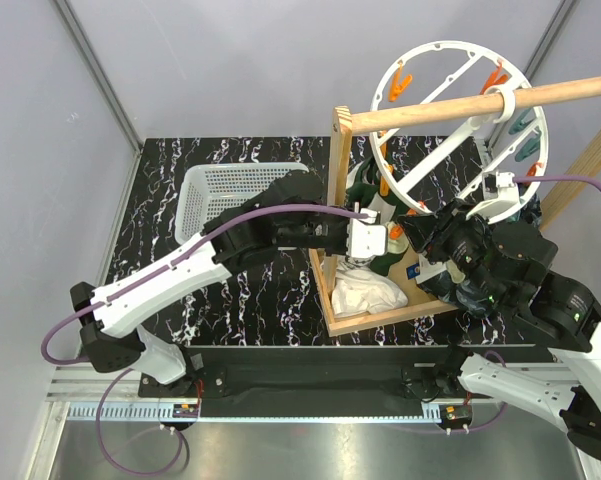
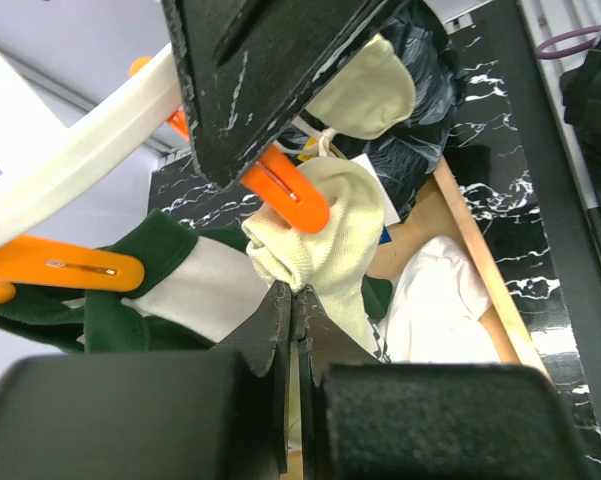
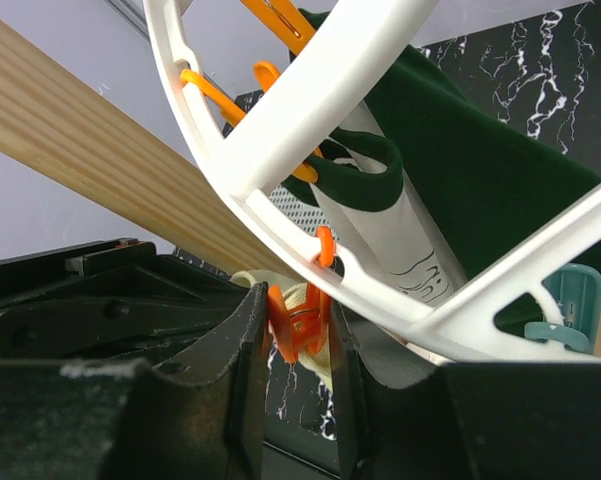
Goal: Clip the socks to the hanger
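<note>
A white round hanger (image 1: 435,112) with orange clips hangs from a wooden rod. At its lower rim, my right gripper is shut on the handles of an orange clip (image 3: 298,325). That clip's tip lies over the upper edge of a cream sock (image 2: 330,235); whether its prongs have the fabric between them, I cannot tell. My left gripper is shut, a bunched fold of the cream sock at its fingertips. Beside it a green-and-white sock (image 2: 215,290) hangs from another orange clip (image 2: 70,263).
Below the hanger sits a wooden box (image 1: 395,316) with white cloth (image 1: 367,292) in it. A white basket (image 1: 196,207) stands behind the left arm. The rod (image 1: 555,95) and post (image 1: 340,160) pass close to both arms.
</note>
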